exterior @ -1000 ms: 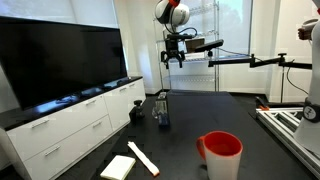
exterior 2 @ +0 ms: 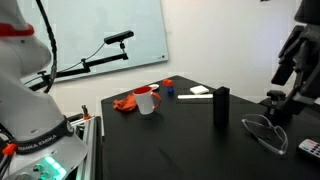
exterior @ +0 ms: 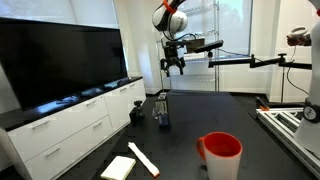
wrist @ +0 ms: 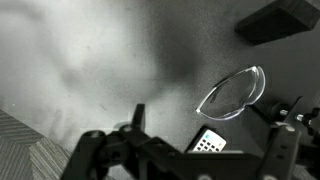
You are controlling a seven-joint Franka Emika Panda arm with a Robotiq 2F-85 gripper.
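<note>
My gripper is open and hangs above the black table, with nothing held between its fingers. In the second exterior view the gripper [exterior 2: 290, 84] appears at the right, over the side of the table with a clear, curved, loop-shaped item [exterior 2: 265, 131]. From the wrist, that clear item [wrist: 232, 92] lies flat, apart from the fingers. A white remote-like pad with dark buttons [wrist: 208, 141] lies near it, partly covered by the gripper. An upright black box [exterior 2: 221, 107] stands beyond the clear item.
A red mug [exterior 2: 146, 100] stands well away from the gripper, with a red cloth [exterior 2: 125, 104] behind it. A white stick [exterior: 143, 158] and a pale square [exterior: 118, 168] lie near the mug. Much of the middle table [exterior 2: 165, 145] is bare.
The arm has come down and slightly to the left in the first exterior view, bringing the gripper lower over the table's far end. The mug and the other table items have not moved.
</note>
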